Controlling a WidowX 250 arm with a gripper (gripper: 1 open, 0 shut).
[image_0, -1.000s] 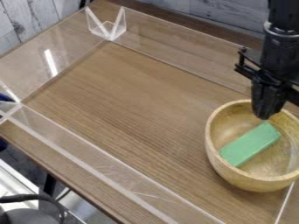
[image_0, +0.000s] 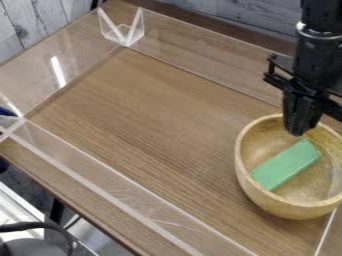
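A black gripper (image_0: 297, 118) hangs at the right of the camera view, its tips low over the back rim of a yellowish bowl (image_0: 247, 182). Its fingers look shut, with nothing visible between them. Inside the bowl lies a green rectangular block (image_0: 286, 164), tilted diagonally, apart from the gripper.
The wooden table (image_0: 134, 120) is largely bare to the left of the bowl. Clear plastic panels (image_0: 120, 30) run along its edges. A black cable (image_0: 34, 227) lies at the lower left.
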